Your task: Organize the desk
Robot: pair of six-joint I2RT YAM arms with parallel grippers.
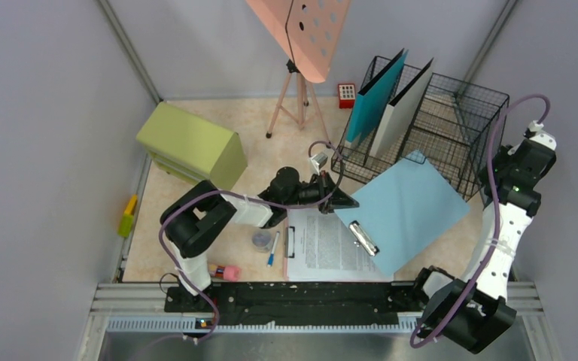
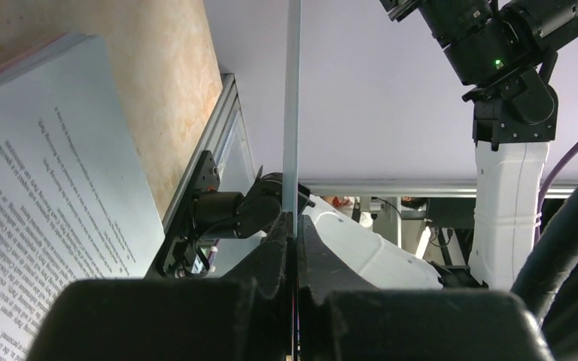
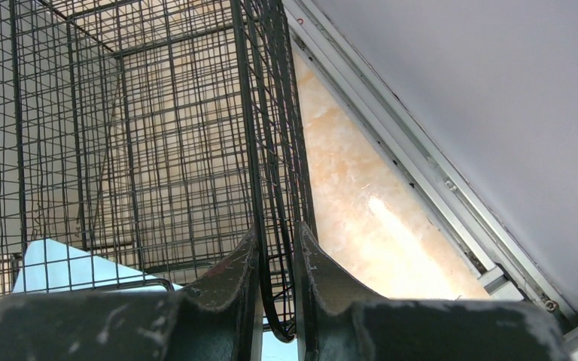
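A light blue clipboard [image 1: 406,214] with a metal clip [image 1: 364,238] is held roughly flat above the desk by my left gripper [image 1: 352,203]. In the left wrist view the board shows as a thin upright strip [image 2: 292,113] pinched between the shut fingers. Its upper corner overlaps the front of the black wire rack [image 1: 440,154]. My right gripper is shut on the rack's right side wires [image 3: 260,195]. Inside the rack stand a teal folder [image 1: 376,98] and a white folder [image 1: 400,113]. Below the blue board lies a clipboard with printed paper [image 1: 331,244].
A green box [image 1: 192,143] stands at the left. Near the paper are a clear cup [image 1: 262,241] and a blue-tipped marker [image 1: 274,250]; a pink tripod [image 1: 301,105] and red calculator [image 1: 346,95] sit behind. Bare desk lies between the box and the tripod.
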